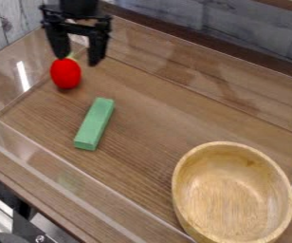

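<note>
My dark gripper (77, 38) hangs at the top left, just above and behind a red rounded object (65, 74). Its two fingers are spread apart, with a gap between them. A green bar (94, 123) lies diagonally on the wooden surface in the middle left. A large yellow bowl (232, 190) sits at the lower right.
The wooden surface (206, 90) is otherwise bare across the middle and right. A wooden ledge (263, 9) runs along the top right. Dark space and cables show at the lower left corner beyond the surface's edge.
</note>
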